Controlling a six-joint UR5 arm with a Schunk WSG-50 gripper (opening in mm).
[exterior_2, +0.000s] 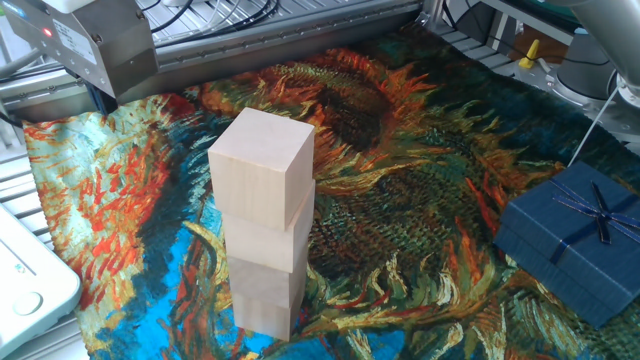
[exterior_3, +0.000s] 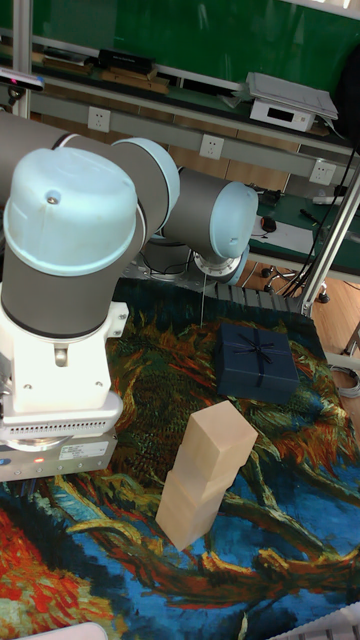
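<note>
A tower of several pale wooden blocks (exterior_2: 265, 205) stands upright on the patterned cloth, its blocks slightly out of line with one another. From the other side the same wooden tower (exterior_3: 204, 469) shows, clear of the arm. My gripper (exterior_2: 104, 98) is at the upper left, apart from the tower; its metal body shows with a dark finger part below. In exterior view 3 the gripper body (exterior_3: 59, 459) hangs left of the tower under the white wrist. The fingertips are mostly hidden, so how the fingers stand is unclear.
A dark blue gift box (exterior_2: 575, 240) with a ribbon bow lies on the cloth (exterior_2: 400, 190) to the right. A white device (exterior_2: 30, 280) sits at the left edge. Between tower and box the cloth is clear. Metal rails and cables border the back.
</note>
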